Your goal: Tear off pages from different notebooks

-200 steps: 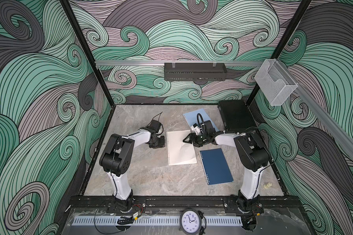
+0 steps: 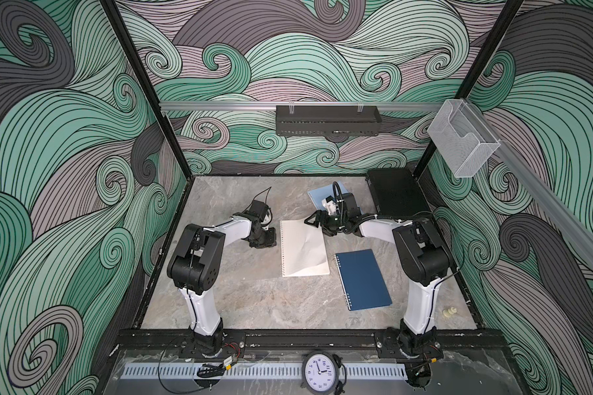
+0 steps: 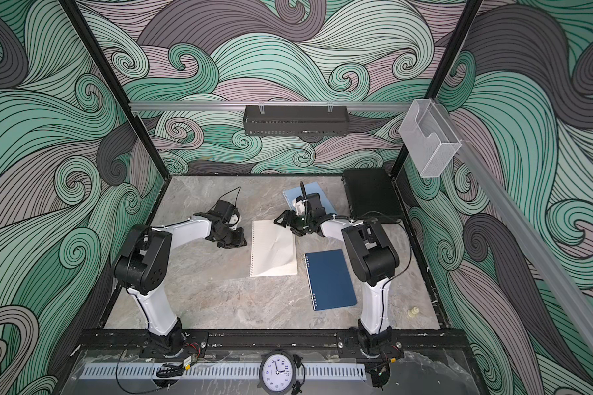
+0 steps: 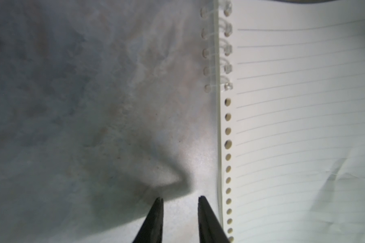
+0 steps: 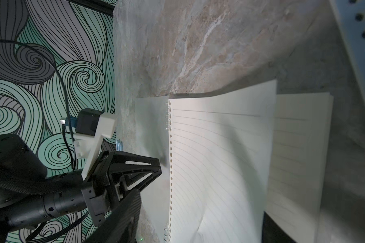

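Note:
The white lined notebook (image 2: 303,253) lies open in the middle of the table, its ring-bound edge on the left. Its top page (image 5: 227,158) is creased, and the right side curls up off the pages (image 5: 300,145) beneath. My right gripper is open above the far part of this page, its fingers well apart; any contact with the paper cannot be made out. Just left of the punched edge, my left gripper is part open with the notebook's clear, folded-out cover below its fingers. A dark blue notebook (image 2: 363,279) lies closed at front right, a light blue notebook (image 2: 321,193) at the back.
A black box (image 2: 396,194) fills the back right corner. Near the front right edge lie small yellowish pieces (image 2: 449,312). Free table stretches left and in front of the white notebook.
My right gripper has moved toward the back over the white page, whose right side now looks more lifted and bent. The left arm has barely shifted.

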